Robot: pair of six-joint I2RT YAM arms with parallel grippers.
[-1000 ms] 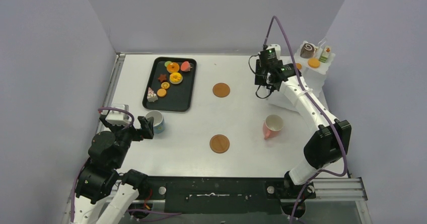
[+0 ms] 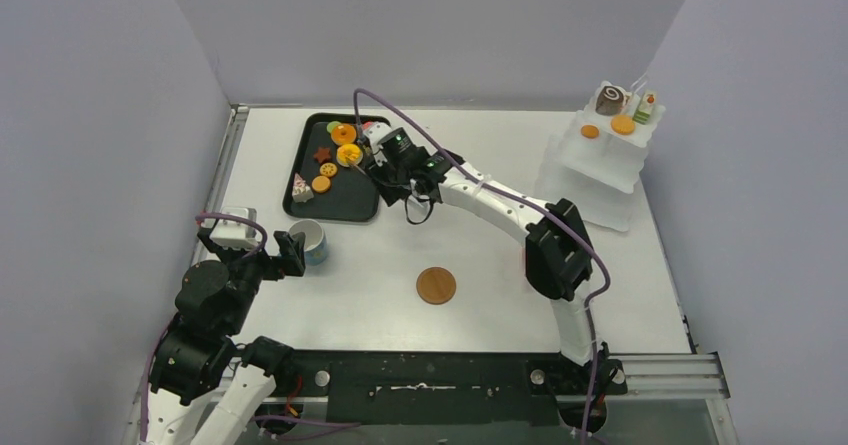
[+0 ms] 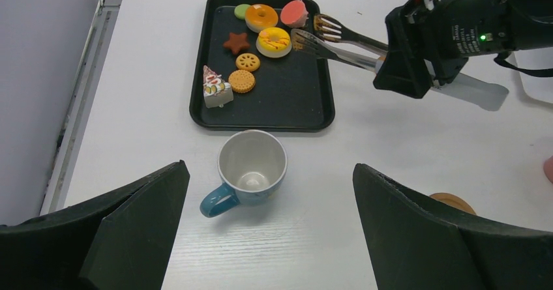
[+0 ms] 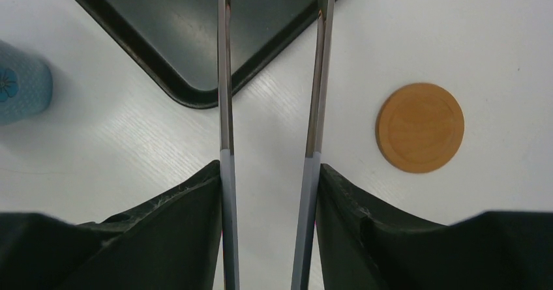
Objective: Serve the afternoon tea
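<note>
A black tray [image 3: 287, 101] holds a yellow-topped cake [image 3: 274, 41], an orange ring [image 3: 261, 17], a pink piece [image 3: 294, 14], a brown star [image 3: 236, 43], round biscuits [image 3: 242, 81] and a cake slice [image 3: 217, 92]. My right gripper is part open on metal tongs [image 4: 225, 107], whose two arms stand apart between its fingers. In the left wrist view their forked tips hang over the tray's right part, beside the yellow-topped cake, with nothing visible between them. Away from the tray, my left gripper stands open and empty.
A white mug [image 3: 253, 163] with a blue handle stands before the tray, close to my left gripper. A wooden coaster [image 2: 436, 285] lies mid-table. At the back right, a tiered white stand [image 2: 612, 155] bears several sweets. My right forearm mostly hides a pink mug [image 3: 549, 169].
My right arm has swung left from beside the tiered stand to the tray, bringing the tongs with it. It now covers the rear coaster and most of the pink mug. The left arm stays still.
</note>
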